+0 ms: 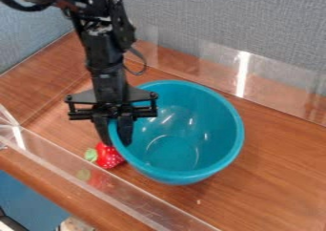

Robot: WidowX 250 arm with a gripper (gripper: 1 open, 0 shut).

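A teal plastic bowl (185,139) rests tilted on the wooden table, its left rim held by my gripper (118,130), which is shut on it. Just left of the bowl and below my fingers lies a red strawberry-like object (106,156) with a pale green top, partly hidden by the bowl.
Clear acrylic walls line the wooden table (268,178) at the back and the front left. A textured grey wall (242,25) stands behind. The table to the right of the bowl is clear.
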